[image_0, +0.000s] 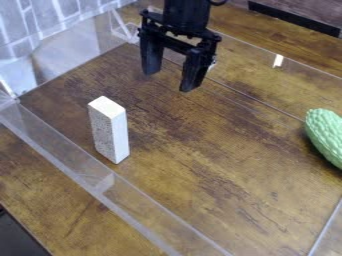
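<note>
The black gripper (173, 63) hangs over the back middle of the wooden surface, its fingers spread apart with nothing visible between them. A white speckled upright block (110, 129) stands at the left front, well apart from the gripper. A pale green bumpy object (325, 135), like a toy vegetable, lies at the right edge, partly out of view.
Clear plastic walls (64, 162) border the wooden surface (201, 170). Small pale strips show near the back. The middle and front right of the surface are clear.
</note>
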